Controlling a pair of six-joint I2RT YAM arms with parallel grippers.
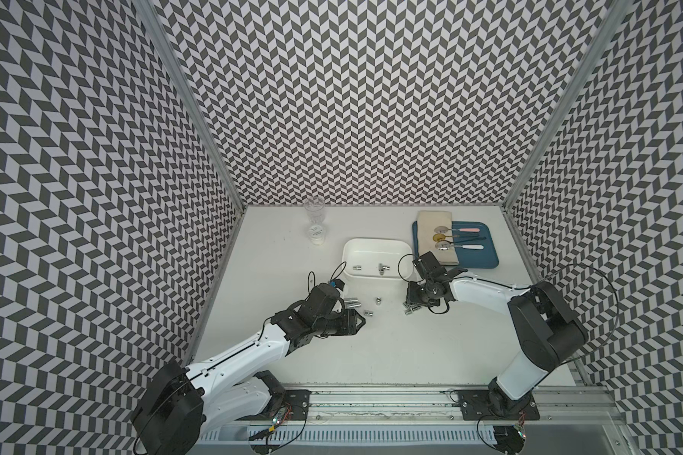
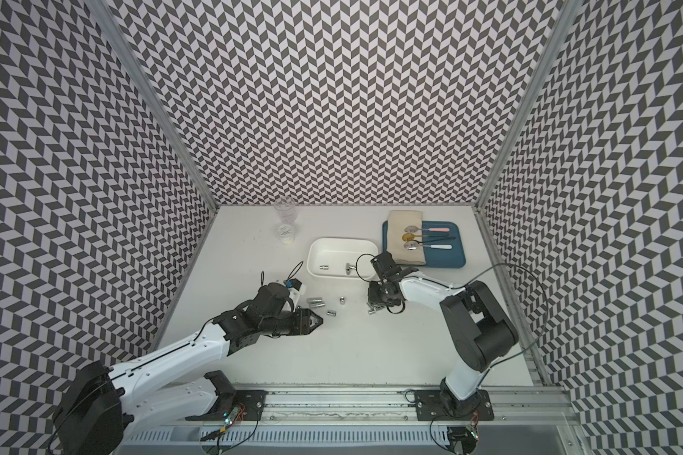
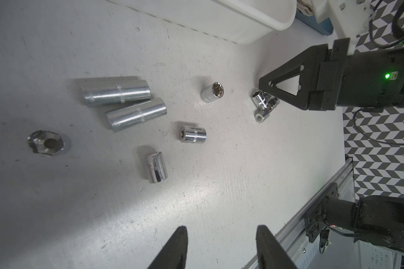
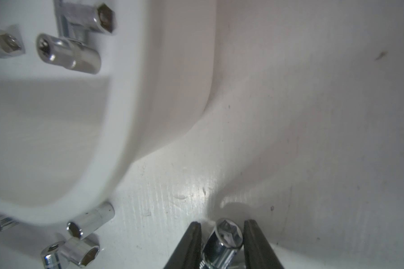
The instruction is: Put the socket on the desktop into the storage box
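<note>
The storage box, a white bin (image 1: 378,240), stands mid-table and holds several metal sockets (image 4: 71,53). Loose chrome sockets lie in front of it, among them two long ones (image 3: 116,92) and short ones (image 3: 193,134). At the small cluster right of these, my right gripper is low over the table. Its fingers (image 4: 253,237) stand on either side of a tilted chrome socket (image 4: 222,242); whether both press on it cannot be told. My left gripper is open above bare table, nothing between its fingers.
A blue tray (image 1: 487,241) with a cloth and spoons sits at the back right. Clear glasses (image 1: 316,227) stand at the back left. Bare table lies in front of the sockets. The box wall (image 4: 179,76) is close to my right gripper.
</note>
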